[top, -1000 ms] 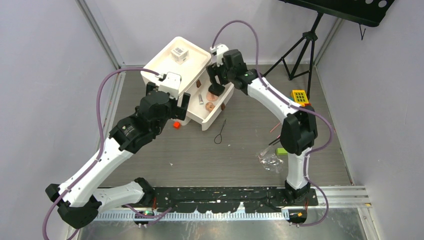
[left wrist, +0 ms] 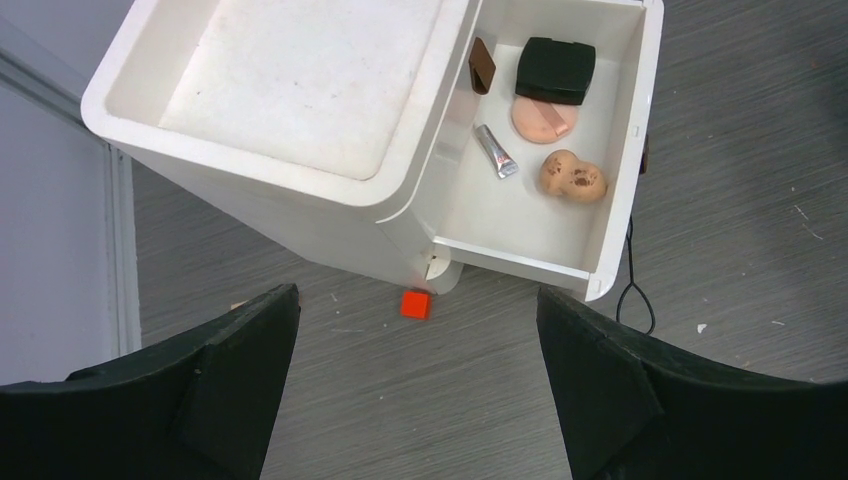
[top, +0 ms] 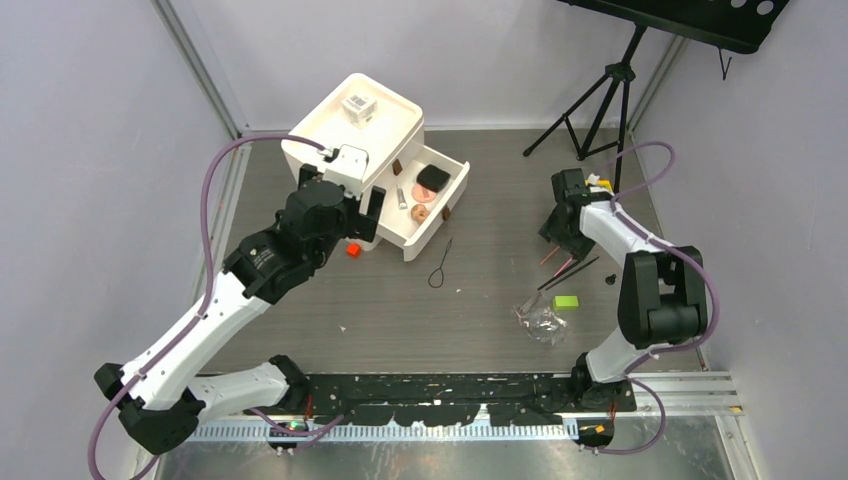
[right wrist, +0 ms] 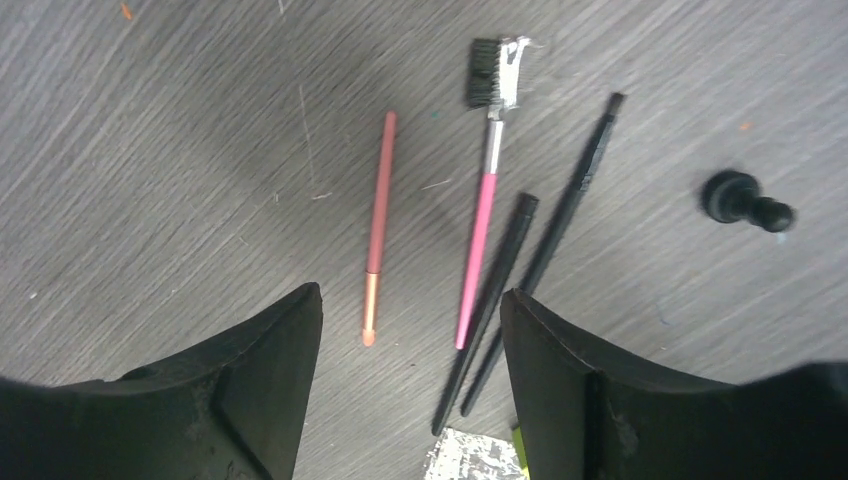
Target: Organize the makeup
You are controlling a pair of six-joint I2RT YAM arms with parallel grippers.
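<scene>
The white organizer (top: 335,120) has its drawer out, holding a black compact (left wrist: 554,70), pink puff (left wrist: 530,121), silver tube (left wrist: 497,152) and beige sponge (left wrist: 573,176). My left gripper is open and empty above the organizer's front. My right gripper is over the right-side floor, its fingers apart with nothing held, above a pink applicator (right wrist: 380,200), a pink-handled brow brush (right wrist: 480,220) and two black pencils (right wrist: 508,250).
An orange block (left wrist: 415,305) and a thin black loop of cord lie on the floor. A green block (top: 565,302), clear plastic (top: 540,320) and small black object (right wrist: 735,198) are at right; a tripod stand (top: 620,72) stands behind.
My right arm has swung right and toward the front, from over the drawer to above the brushes and pencils. The left arm has barely moved.
</scene>
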